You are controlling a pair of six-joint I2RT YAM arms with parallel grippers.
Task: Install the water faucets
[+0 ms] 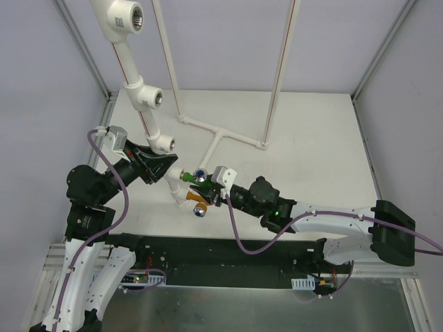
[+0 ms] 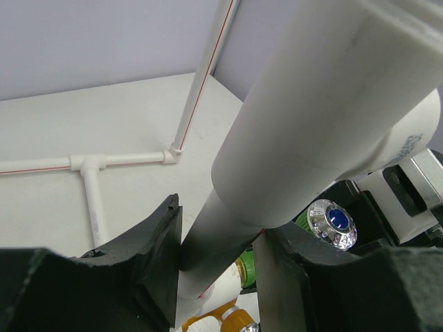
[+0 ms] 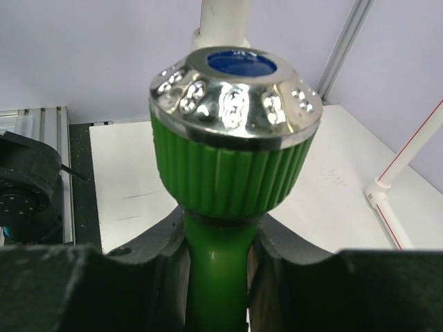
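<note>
My left gripper is around the white pipe [image 2: 232,211], fingers on both sides and the pipe filling the gap. In the right wrist view, a green faucet with a ribbed knob [image 3: 232,169] and a chrome, blue-centred cap stands upright between the fingers of my right gripper, which look closed against its stem. From above, the faucet's green end [image 1: 187,178] meets a port [image 1: 176,173] on the white pipe; whether it is threaded in cannot be told. An orange faucet [image 1: 196,198] sits at the port below.
Higher on the pipe, several ports [image 1: 158,99] are empty. A thinner white pipe frame [image 1: 221,131] stands behind on the white board [image 1: 318,152]. Both grippers crowd the left-middle; the board's back right is clear.
</note>
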